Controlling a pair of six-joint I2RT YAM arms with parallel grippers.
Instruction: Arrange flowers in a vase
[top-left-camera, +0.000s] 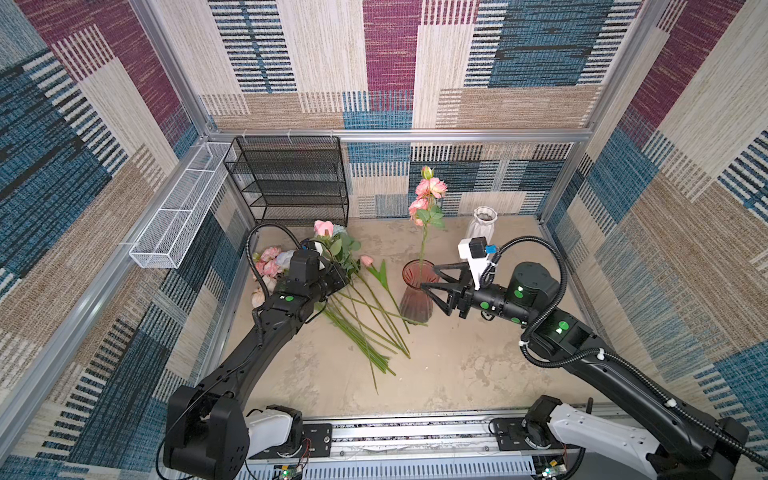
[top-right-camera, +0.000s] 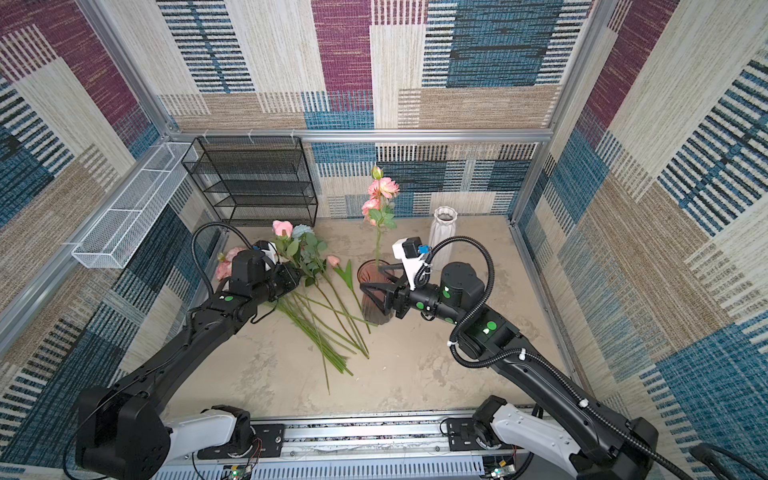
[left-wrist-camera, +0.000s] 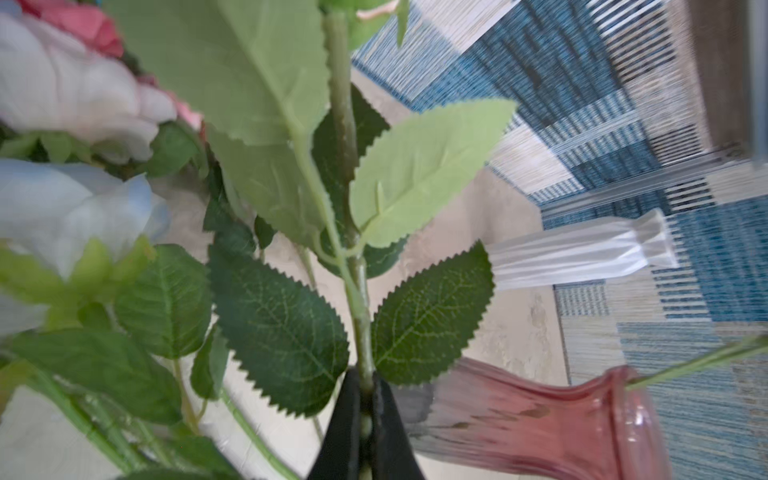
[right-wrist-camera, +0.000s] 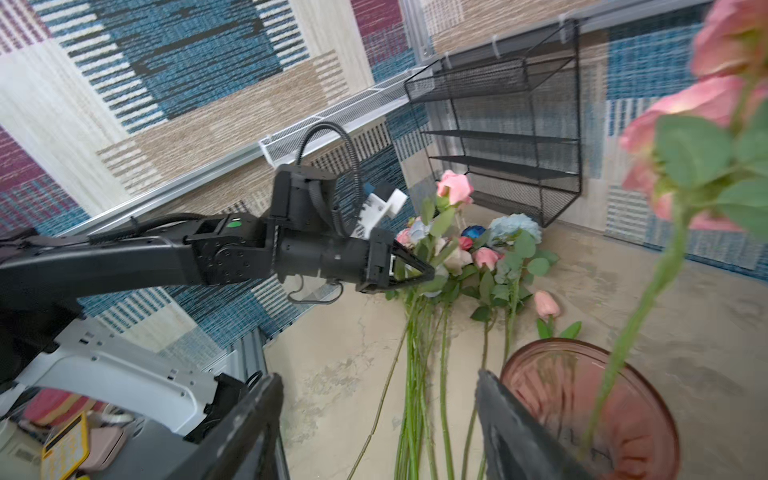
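My left gripper is shut on the leafy stem (left-wrist-camera: 357, 280) of a rose, above the pile of flowers (top-right-camera: 304, 248) on the left of the table, as both top views show. The red glass vase (top-left-camera: 415, 308) stands mid-table with a tall pink rose (top-left-camera: 432, 188) upright in it. My right gripper (top-left-camera: 431, 277) is open beside the vase's rim, with nothing seen between its fingers; in the right wrist view the vase and rose stem are to the right of them.
A white vase (top-right-camera: 442, 232) stands at the back right. A black wire rack (top-left-camera: 284, 176) is at the back left, a white mesh basket (top-left-camera: 176, 212) on the left wall. The front and right of the table are mostly clear.
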